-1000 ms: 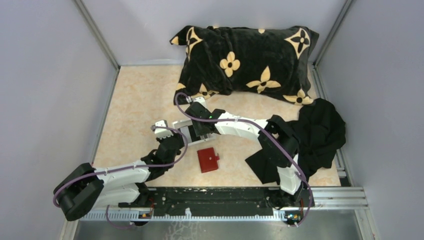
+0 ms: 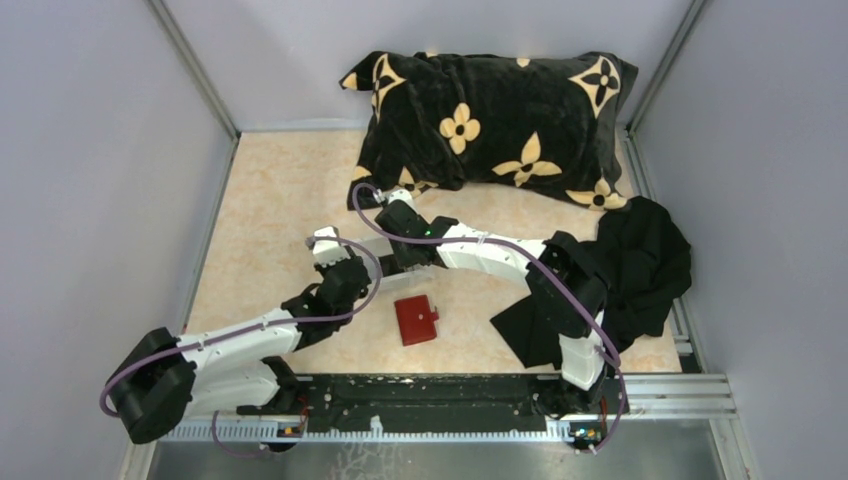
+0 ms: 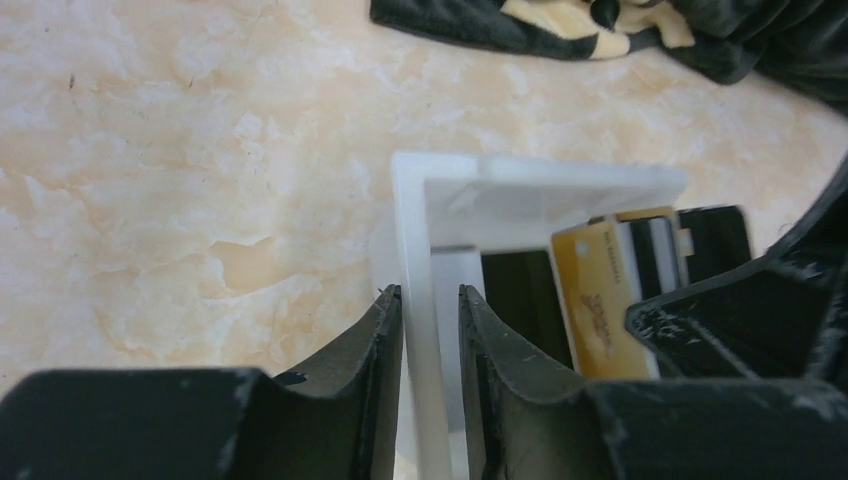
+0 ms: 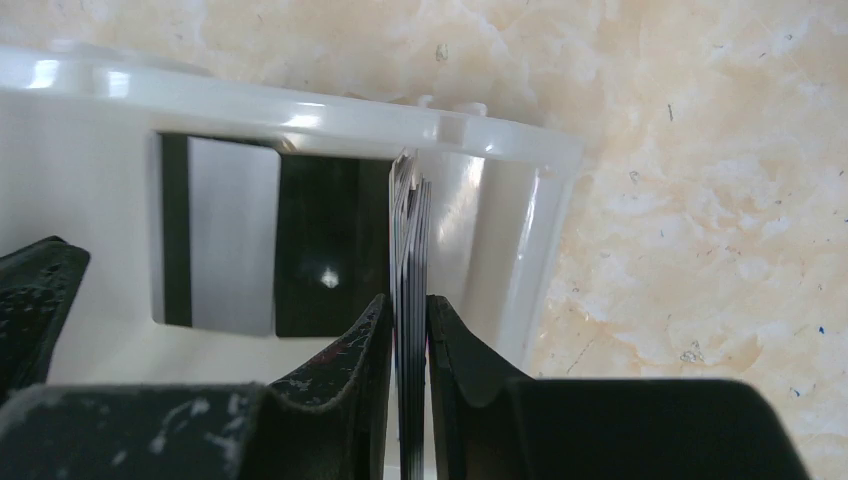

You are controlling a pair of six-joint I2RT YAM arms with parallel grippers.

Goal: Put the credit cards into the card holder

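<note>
My right gripper is shut on a stack of credit cards, seen edge-on above the white tray; one face of the outer card looks gold in the left wrist view. The left gripper straddles one wall of the tray [image 3: 418,240], its fingers part open on either side of the rim. Flat on the tray floor lie a grey piece [image 4: 233,235] and a black piece [image 4: 320,250]; whether these are cards I cannot tell. The red card holder [image 2: 416,320] rests on the table in front of the tray, its snap tab pointing right.
Behind the arms lies a black cushion [image 2: 490,125] with tan flowers. A black cloth [image 2: 640,265] is heaped at the right. Bare table shows left of the tray and around the card holder.
The left gripper has shifted slightly right and toward the back, covering more of the tray's left end. My right gripper has barely moved. The card holder has stayed put.
</note>
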